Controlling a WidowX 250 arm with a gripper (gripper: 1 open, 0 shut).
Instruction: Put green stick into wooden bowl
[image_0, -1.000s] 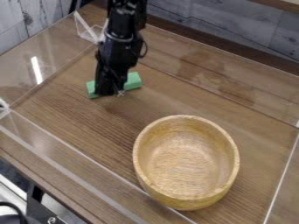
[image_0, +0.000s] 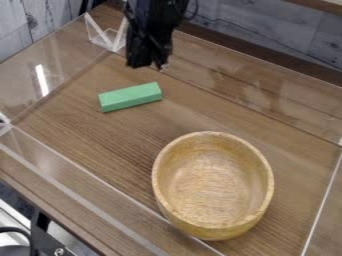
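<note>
A green stick (image_0: 130, 97), short and block-like, lies flat on the wooden surface left of centre. The round wooden bowl (image_0: 211, 185) stands at the lower right, and nothing shows inside it. My black gripper (image_0: 139, 62) is at the upper part of the view, behind and above the green stick and apart from it. Its dark fingers point down. Whether they are parted is too small and blurred to tell.
Bare wooden table (image_0: 254, 85) stretches across the middle and right. At the upper left is a clear, see-through object (image_0: 104, 28). Dark cables (image_0: 30, 235) lie at the lower left corner, off the table.
My gripper has moved up and back in the view, away from the green stick, which is now fully uncovered. The stick and the bowl stay in the same places.
</note>
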